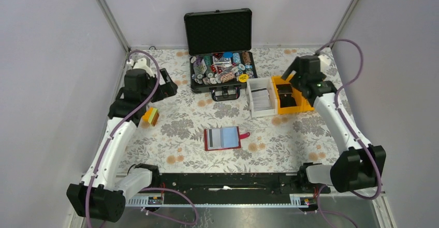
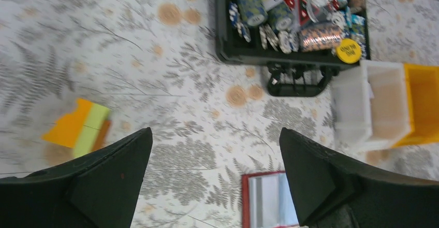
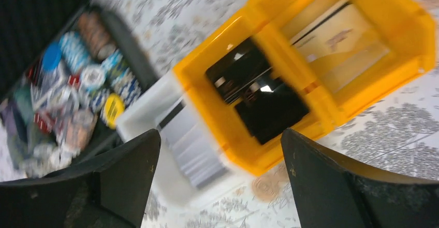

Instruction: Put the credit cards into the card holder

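The red card holder [image 1: 222, 139] lies open on the table's near middle, its pink tab to the right and pale sleeves showing; its lower part is cut off in the left wrist view. Cards lie in a white bin [image 1: 261, 97] and in two yellow bins [image 3: 207, 41], dark ones in the left compartment, pale ones in the right. My left gripper [image 1: 169, 85] is raised above the table's left side, open and empty. My right gripper [image 1: 292, 68] is raised over the bins, open with nothing between its fingers.
An open black case [image 1: 220, 31] full of small items stands at the back middle. Yellow, green and orange blocks or pads [image 2: 90, 127] lie at the left. The table around the card holder is clear.
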